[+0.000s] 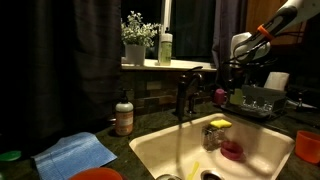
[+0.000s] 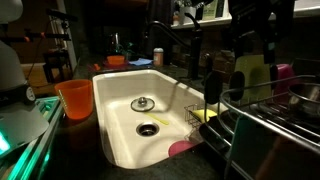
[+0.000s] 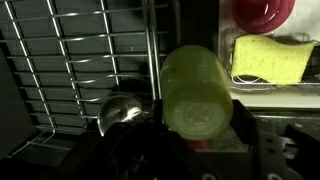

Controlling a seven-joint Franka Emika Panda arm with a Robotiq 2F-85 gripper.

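Observation:
In the wrist view a green cup stands out, its pale round end facing the camera. My gripper is dark and partly lost in shadow at the bottom of that view; it is shut on the cup, though the fingertips' contact is hard to make out. Beside the cup, on its left, run the wires of the dish rack. From the first exterior view, the arm reaches in from the upper right, with the gripper over the rack end of the counter.
The white sink holds a lid and a red bowl. A yellow sponge rests in a wire caddy at the sink's edge. A metal bowl is in the rack. An orange container stands beside the sink.

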